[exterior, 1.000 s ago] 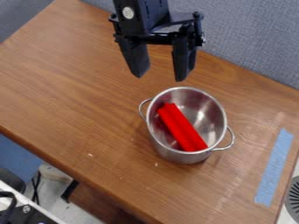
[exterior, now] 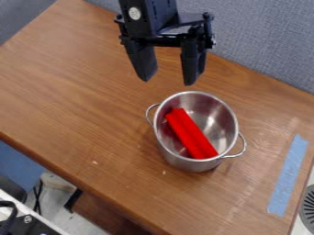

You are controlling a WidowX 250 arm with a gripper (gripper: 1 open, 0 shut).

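Observation:
A steel pot (exterior: pixel 215 115) with two handles stands on the wooden table, right of centre. Inside it lies a long red object (exterior: pixel 189 133), slanted along the pot. My black gripper (exterior: pixel 168 68) hangs above and behind the pot at the top of the view, its two fingers apart with nothing between them.
The wooden table (exterior: pixel 68 83) is clear on the left. A strip of blue tape (exterior: pixel 287 174) lies at the right. A grey padded wall runs along the back. Cables and a fan-like grille sit beyond the table's edges.

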